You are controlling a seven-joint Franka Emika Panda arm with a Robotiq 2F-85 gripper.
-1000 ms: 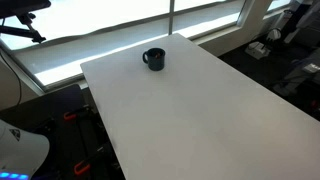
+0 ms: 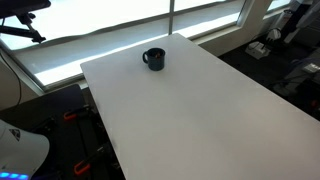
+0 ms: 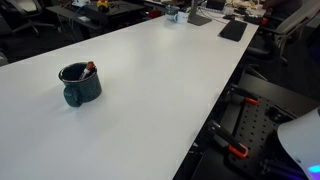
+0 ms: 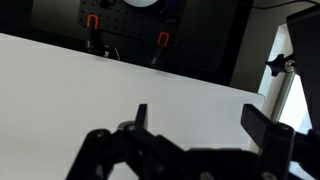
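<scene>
A dark green mug [image 3: 80, 88] stands upright on the white table, its handle toward the camera in exterior view 2. Some small reddish-brown and white item [image 3: 90, 69] sticks up out of its mouth; what it is cannot be made out. Exterior view 1 has the same mug [image 2: 154, 59] near the table's far end by the window. In the wrist view my gripper is open, its black fingers wide apart above bare white tabletop and nothing between them. The mug is not in that view.
The white table [image 2: 200, 110] is otherwise bare over most of its top. A black base with red-orange handles [image 3: 238, 150] borders one side. Cups [image 3: 174, 13] and a flat black item [image 3: 233, 30] lie at the far end in exterior view 2.
</scene>
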